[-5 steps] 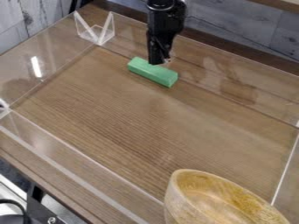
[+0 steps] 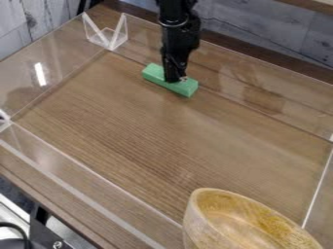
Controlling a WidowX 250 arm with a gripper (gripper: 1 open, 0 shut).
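A black robot gripper (image 2: 174, 68) reaches down from the back of the table onto a green block (image 2: 180, 87), its fingertips at or just over the block's upper middle. Whether the fingers are open or closed on the block cannot be made out at this size.
The wooden table (image 2: 130, 146) is mostly clear. A clear plastic bracket-like object (image 2: 107, 29) is at the back left, and a yellow container (image 2: 235, 222) at the front right. A grey wall runs along the back.
The gripper has come down from above and behind the green block to its surface. The block appears in the same place.
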